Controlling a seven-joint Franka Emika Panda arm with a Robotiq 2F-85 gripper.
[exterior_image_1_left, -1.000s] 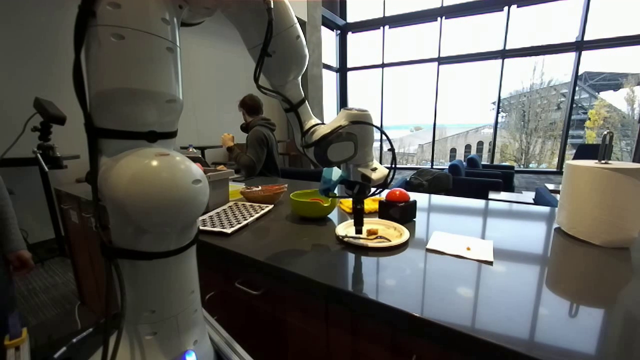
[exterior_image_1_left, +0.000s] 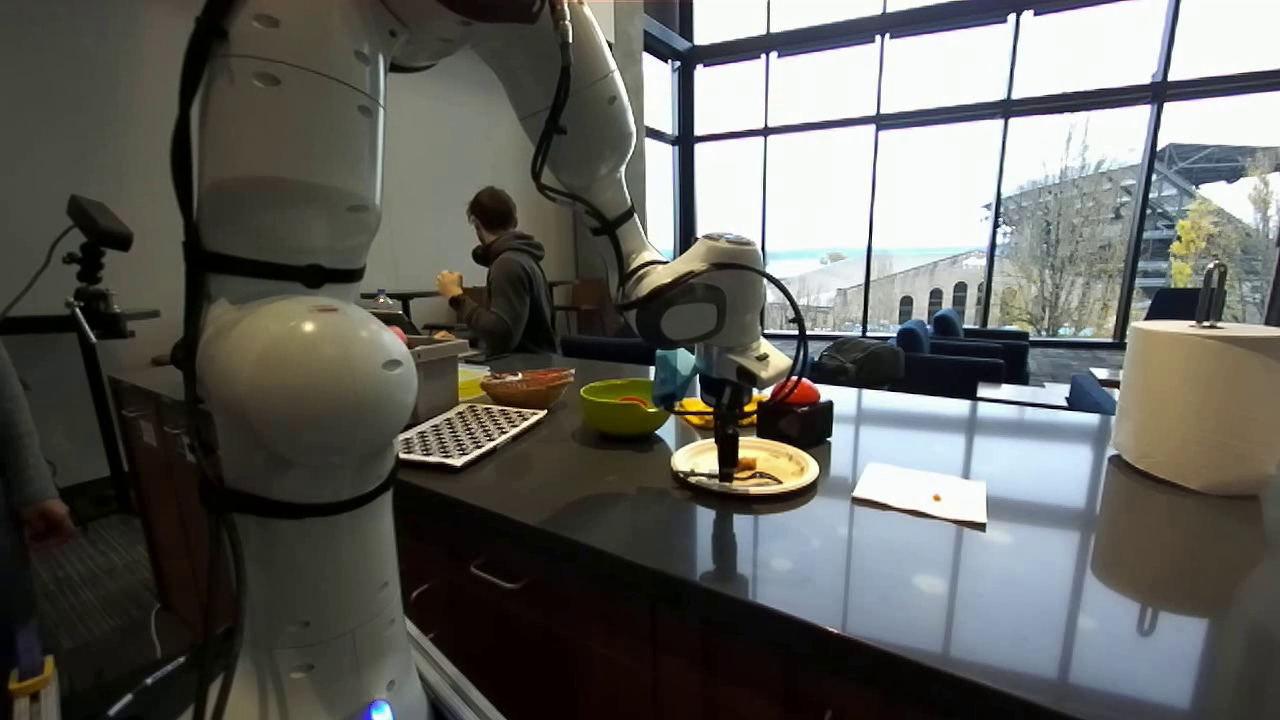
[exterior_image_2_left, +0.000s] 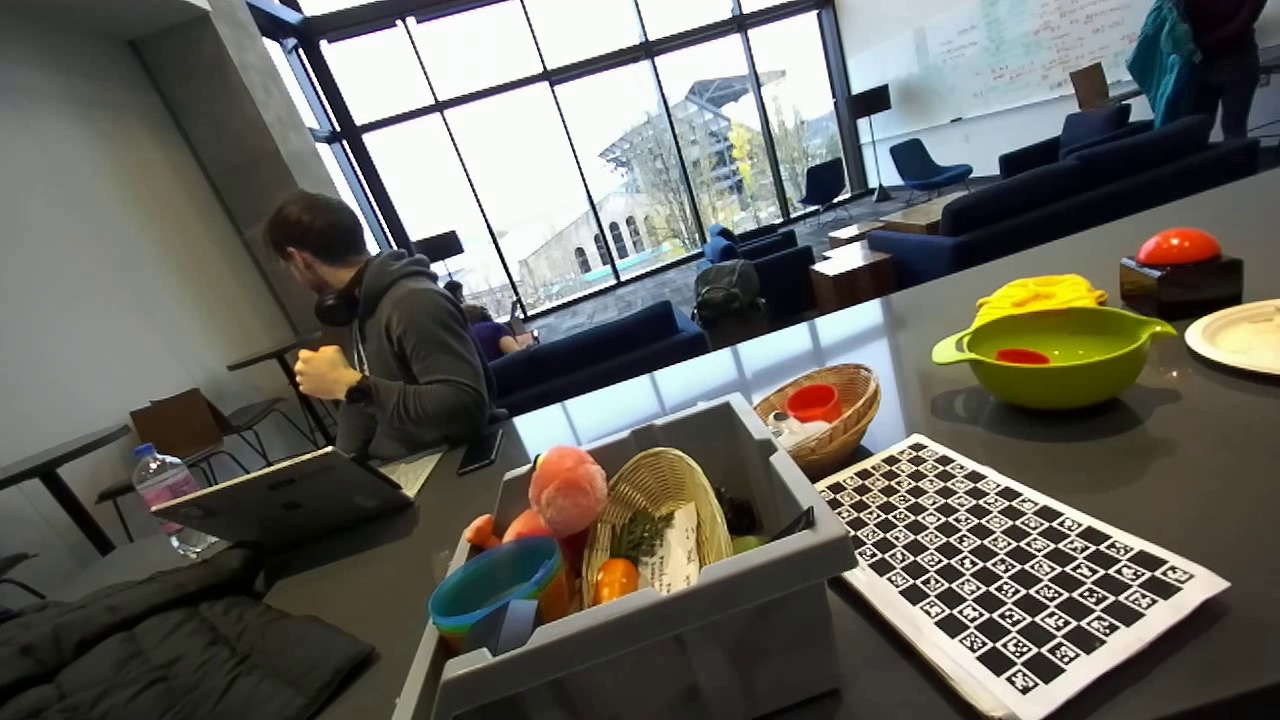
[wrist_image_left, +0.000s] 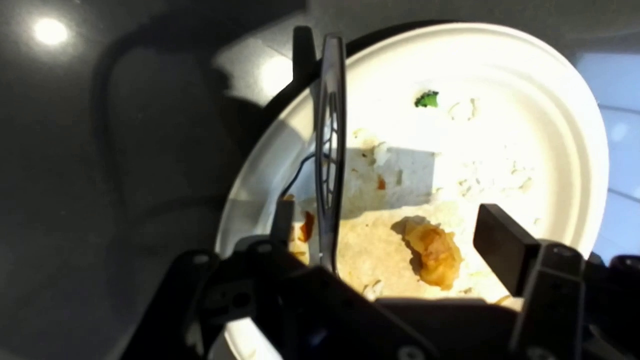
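A cream plate (wrist_image_left: 573, 114) with food scraps on it lies on the dark counter. A black utensil with a slotted handle (wrist_image_left: 330, 150) rests across its left part in the wrist view, the handle reaching past the rim. A browned food chunk (wrist_image_left: 441, 255) sits on the plate, and a green scrap (wrist_image_left: 427, 99) lies farther up. My gripper is open over the plate, pointing down. Both the utensil and the chunk appear in the span between its fingers, neither of them gripped. Exterior view 1 shows the gripper (exterior_image_1_left: 727, 468) low over the plate's near-left part.
Behind the plate stand a green bowl (exterior_image_1_left: 623, 410) and a dark box with a red dome (exterior_image_1_left: 794, 420), a yellow cloth (exterior_image_1_left: 708, 414) between them. A napkin (exterior_image_1_left: 921, 492) lies to the right, with a paper roll (exterior_image_1_left: 1200, 408) farther off. A checkered board (exterior_image_2_left: 1020, 576) and grey bin (exterior_image_2_left: 672, 642) occupy the other end.
My gripper has shifted slightly right and lower over the plate. The arm's upper links have moved right too. The plate, bowl and napkin stay where they were.
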